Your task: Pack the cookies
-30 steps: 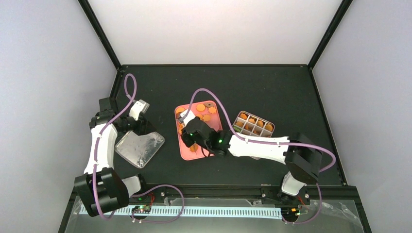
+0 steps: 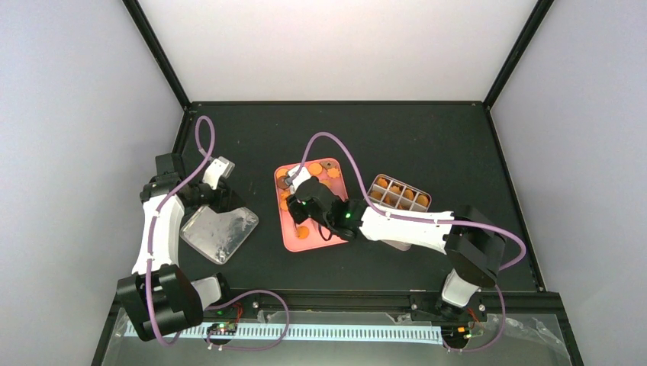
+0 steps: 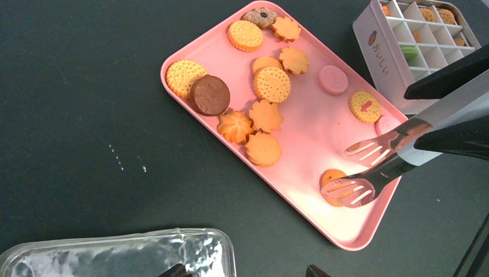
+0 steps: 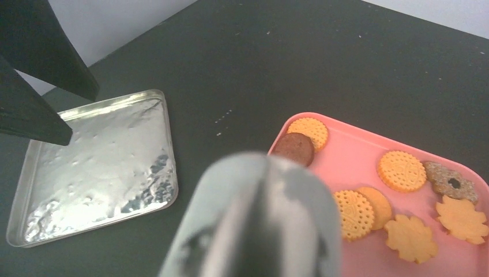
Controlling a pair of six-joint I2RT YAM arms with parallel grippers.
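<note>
A pink tray (image 2: 333, 232) holds assorted cookies, including a chocolate cookie (image 3: 210, 96), round biscuits (image 4: 401, 171) and pink cookies (image 3: 333, 79). My right gripper (image 2: 297, 200) is shut on metal slotted tongs (image 3: 438, 124), whose tips hang over the tray's near end, by an orange cookie (image 3: 327, 178); whether they touch it I cannot tell. A divided box (image 3: 377, 57) with cookies in some compartments stands right of the tray. My left gripper (image 2: 229, 200) is open above the metal tray (image 2: 220, 236), its fingertips at the bottom of the left wrist view.
The empty, foil-like metal tray lies left of the pink tray, with bare dark table between them. The back of the table is clear. Frame rails and walls bound the workspace.
My right gripper and arm have shifted slightly up in the top view, uncovering a little more of the tray's near end. The left arm has not moved.
</note>
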